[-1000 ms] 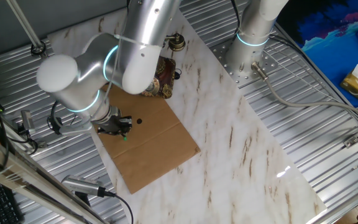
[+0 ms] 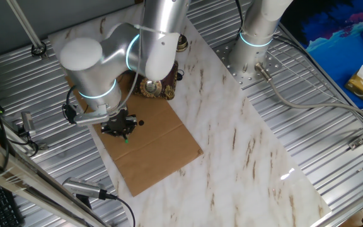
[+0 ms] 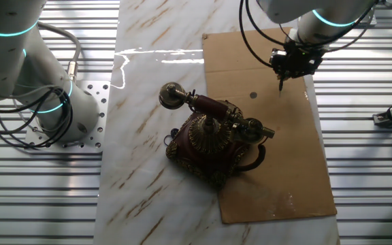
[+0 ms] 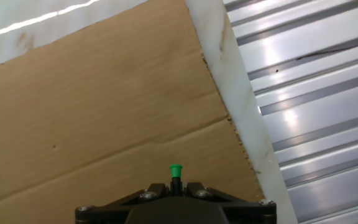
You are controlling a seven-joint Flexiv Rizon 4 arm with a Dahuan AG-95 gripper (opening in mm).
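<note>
My gripper (image 2: 119, 126) hangs above the cardboard sheet's edge, away from the rotary telephone. Between its fingertips in the wrist view is a small black stick with a green tip (image 4: 176, 170), and the fingers look shut on it. The antique-style telephone (image 3: 209, 139), dark red with bronze trim, stands partly on the brown cardboard (image 3: 288, 163) and partly on the marble top. Its handset (image 3: 211, 107) lies across the cradle. In exterior view 1 the arm covers much of the telephone (image 2: 166, 89). A small dark round spot (image 3: 253, 95) shows on the cardboard.
The marble-patterned tabletop (image 2: 232, 164) is clear on the side toward the robot base (image 2: 247, 57). Slatted metal (image 4: 316, 93) lies beyond the cardboard's edge. A camera on a stand (image 2: 86, 188) is near the table's lower left edge.
The arm's wrist and elbow have swung to the right in exterior view 1, bringing the hand more upright. The green tip has stayed nearly in place. The telephone and cardboard have not moved.
</note>
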